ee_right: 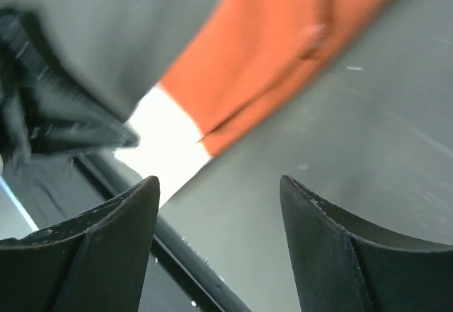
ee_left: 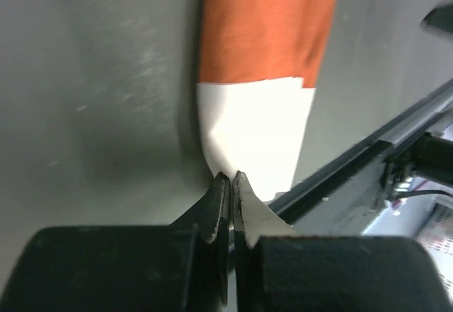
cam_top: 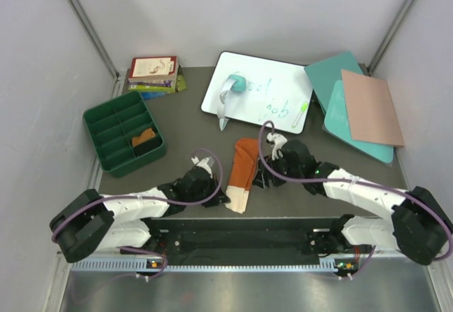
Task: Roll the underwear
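The underwear, folded into a long orange strip (cam_top: 244,160) with a white end (ee_left: 248,124), lies flat on the grey table. At the left corner of that white end, my left gripper is shut, its tips touching the cloth's edge; whether any fabric is pinched between them is hard to make out. My right gripper stands open to the right of the strip, its fingers (ee_right: 134,209) apart with only bare table between them. The left gripper's dark fingers (ee_right: 92,131) reach the white part in the right wrist view.
A green divided box (cam_top: 106,139) holding a brown folded item (cam_top: 144,137) sits at the left. Behind are stacked books (cam_top: 152,71), a whiteboard (cam_top: 265,78) and folders (cam_top: 361,107). Table right of the cloth is clear. The front edge lies close to the white end.
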